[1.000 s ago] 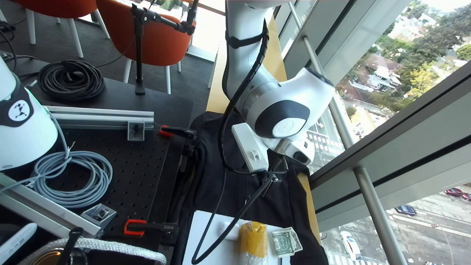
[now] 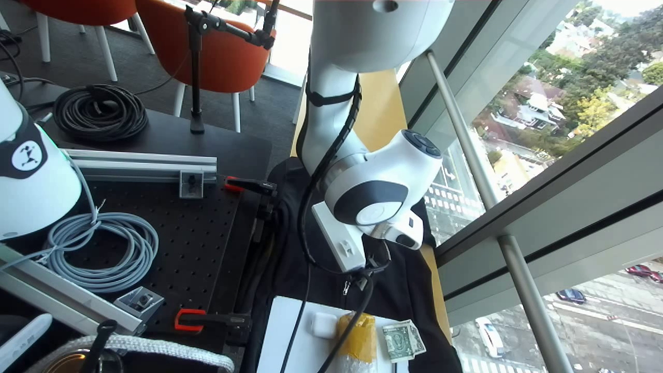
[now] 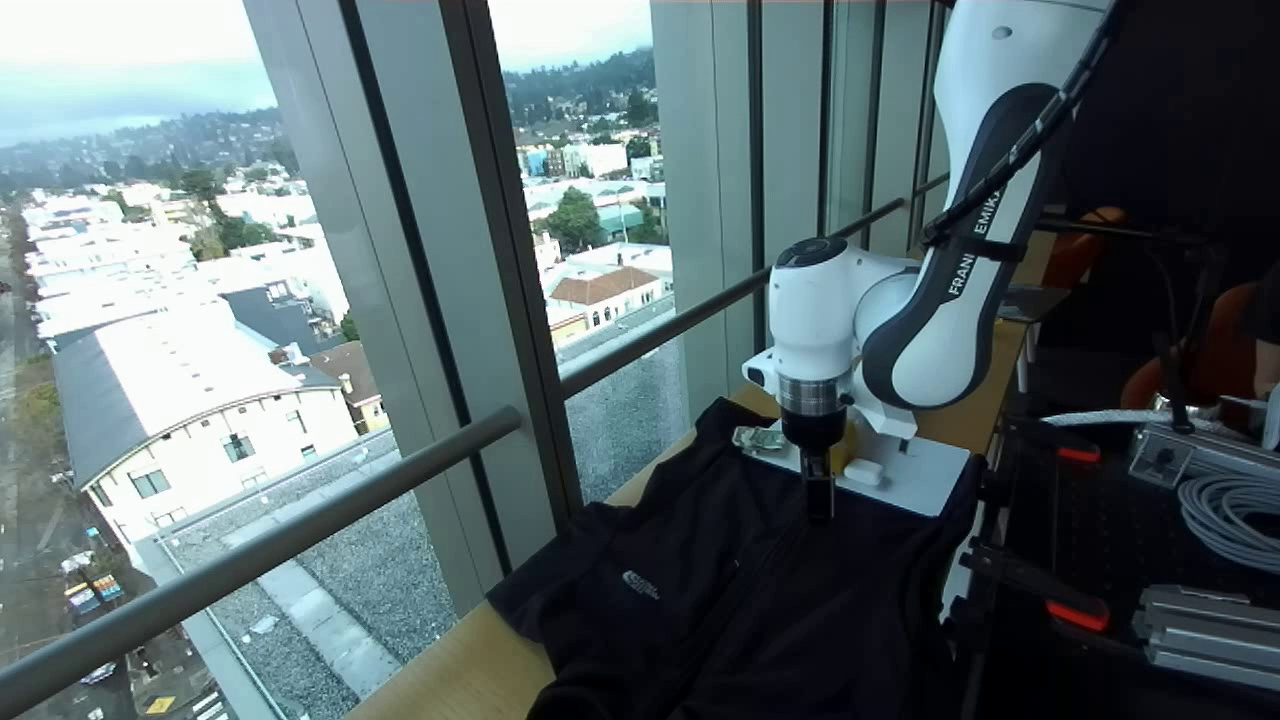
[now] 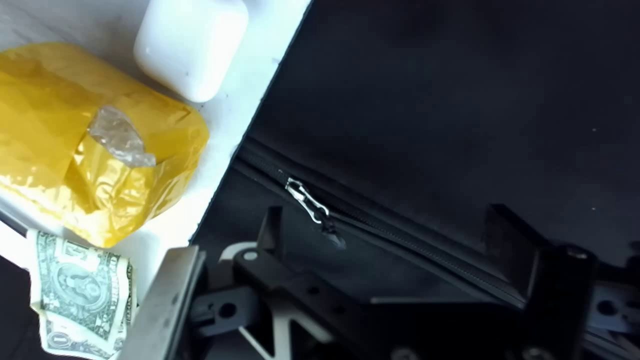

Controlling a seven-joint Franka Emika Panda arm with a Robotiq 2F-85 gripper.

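Note:
A black jacket (image 3: pixel 708 612) is spread over the wooden ledge. Its zipper runs diagonally across the wrist view, and the silver zipper pull (image 4: pixel 307 200) lies close to the edge of a white board (image 4: pixel 240 105). My gripper is open, fingers wide apart, with nothing held between them. The pull shows between the two fingers in that view, nearer the left fingertip (image 4: pixel 273 229). In exterior view 2 the gripper (image 3: pixel 819 516) points downward, low over the jacket near the board; whether it touches the cloth I cannot tell.
On the board sit a yellow-taped package (image 4: pixel 90 138), a white case (image 4: pixel 190 48) and dollar bills (image 4: pixel 81 291). Window frames and a metal rail (image 3: pixel 672 330) border one side. Clamps (image 2: pixel 214 319) line the black table's edge opposite.
In exterior view 1 the arm's wrist has come lower and shifted left. More of the white case and the zipper pull show beside the cable.

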